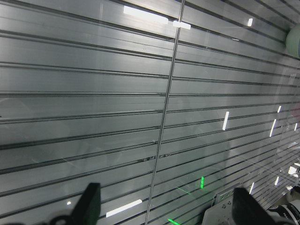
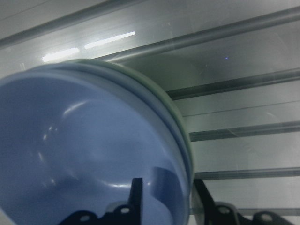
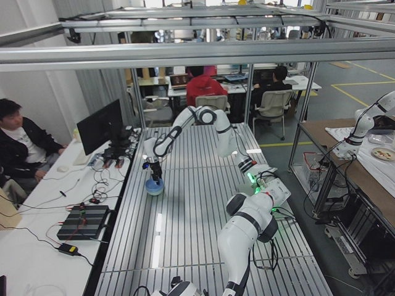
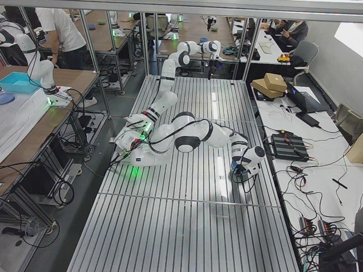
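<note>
A stack of bowls, blue inside with a pale green outer one (image 2: 108,131), stands on the slatted metal table at the left side in the camera left view (image 3: 154,188). My right gripper is down at its rim, open, one finger inside the top blue bowl and the other outside the stack. In the camera left view that gripper (image 3: 157,179) is partly hidden by its wrist. My left gripper is open above bare slats, with nothing between its fingers.
The slatted table (image 1: 93,140) is mostly clear. A white desk (image 3: 43,234) with a monitor, black boxes and cables runs along its left side in the camera left view. Metal frame posts stand at the corners.
</note>
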